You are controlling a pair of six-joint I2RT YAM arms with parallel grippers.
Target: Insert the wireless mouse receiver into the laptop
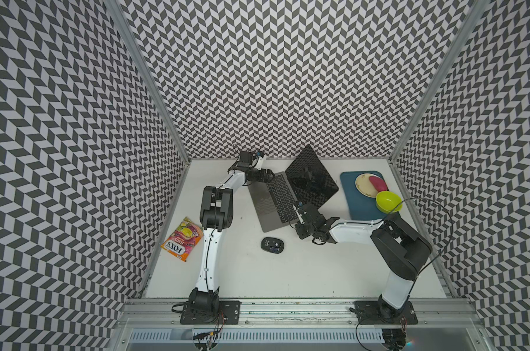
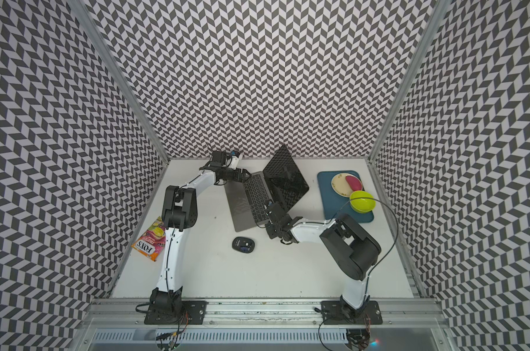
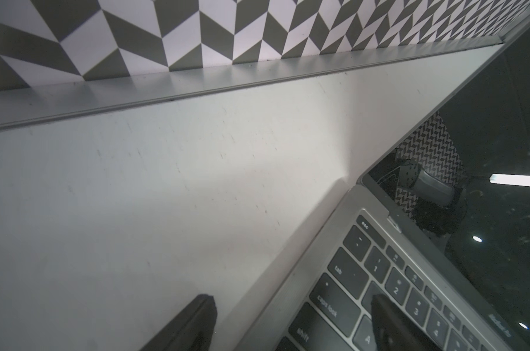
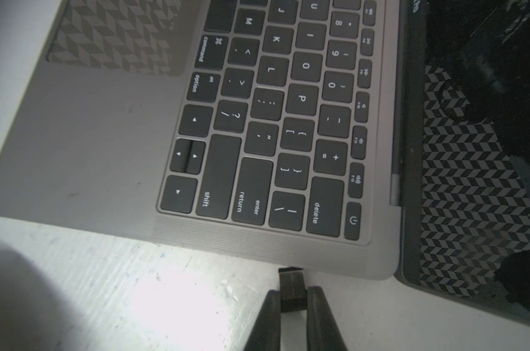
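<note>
The open laptop (image 1: 270, 204) lies mid-table, screen (image 1: 310, 175) to the right. My left gripper is open at the laptop's far-left corner, with nothing seen between its fingers. My right gripper is shut on a small dark receiver (image 4: 291, 280), held at the laptop's near side edge, beside the keyboard's return and backslash keys. Whether the receiver is inside a port cannot be told. The black mouse (image 1: 272, 245) lies in front of the laptop.
A snack bag (image 1: 183, 238) lies at the left. At the right a blue mat (image 1: 358, 207) holds a plate (image 1: 364, 184) and a yellow-green bowl (image 1: 387, 201). The near middle of the table is mostly clear.
</note>
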